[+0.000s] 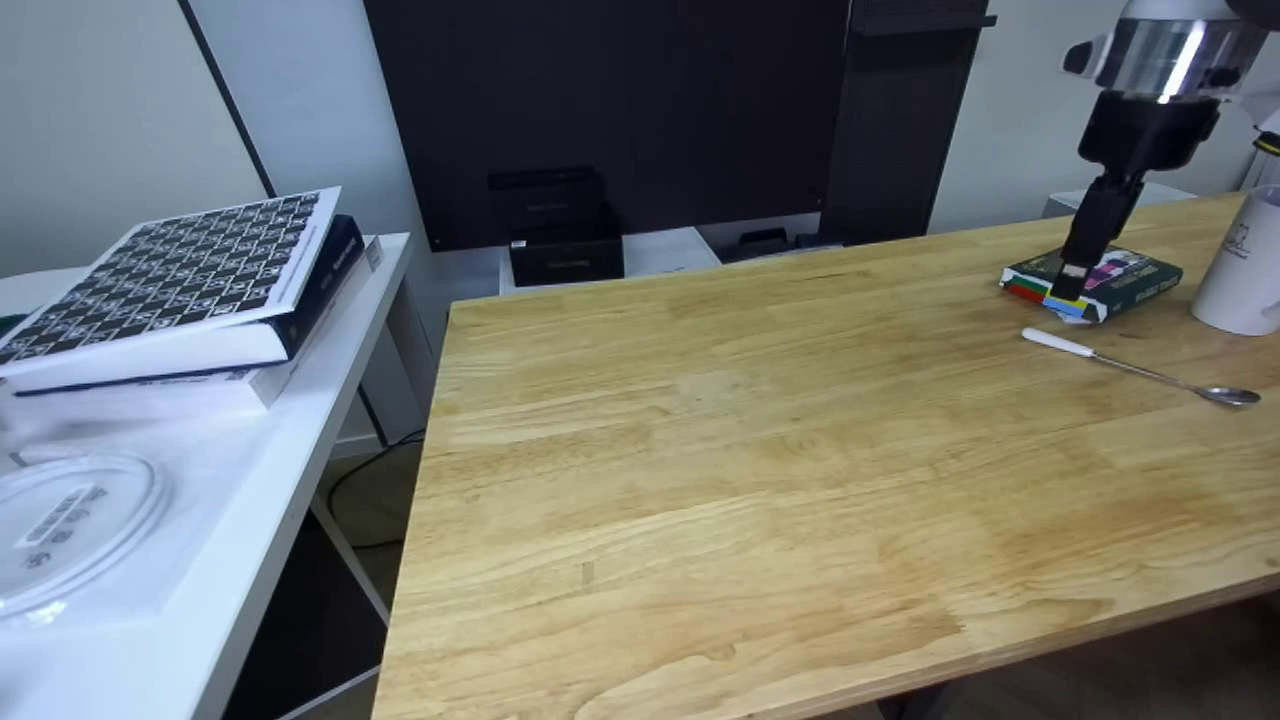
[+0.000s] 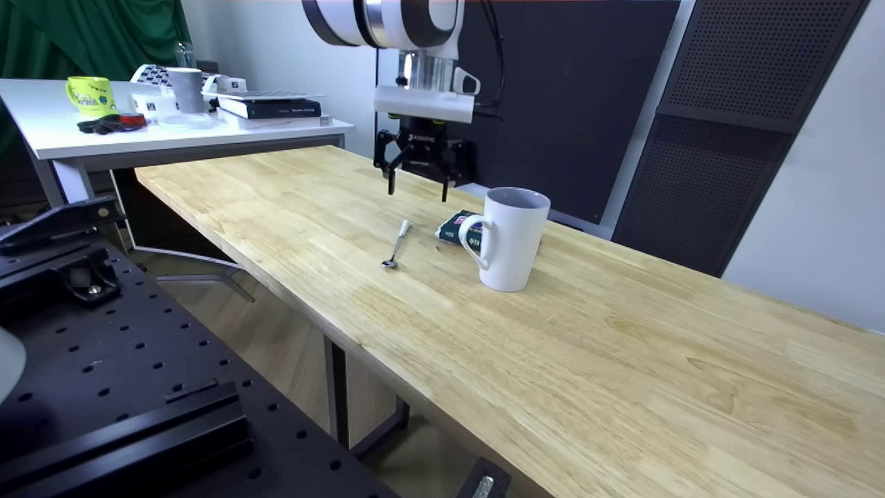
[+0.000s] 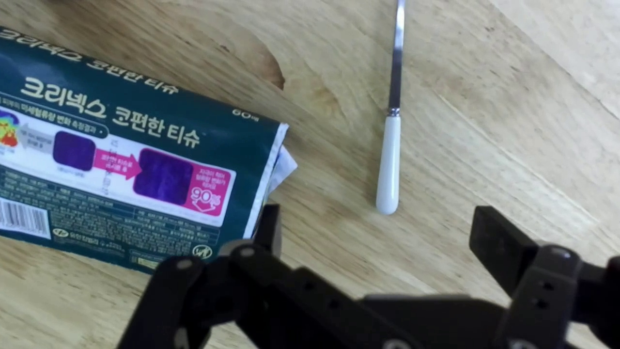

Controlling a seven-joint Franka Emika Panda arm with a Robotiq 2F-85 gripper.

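My gripper hangs open above the wooden table, its two black fingers spread wide with nothing between them. In the wrist view a spoon's white handle lies on the table ahead of the gap between the fingertips, its metal shaft leading away to the top edge. The whole spoon shows in exterior view 1, bowl toward the right. A dark green tissue pack lies flat to the left of the spoon in the wrist view, close to the left finger. A white mug stands upright beside the pack.
The wooden table is bare across its middle and left. A white side table holds stacked books beyond a gap. A black perforated bench sits in front of the wooden table.
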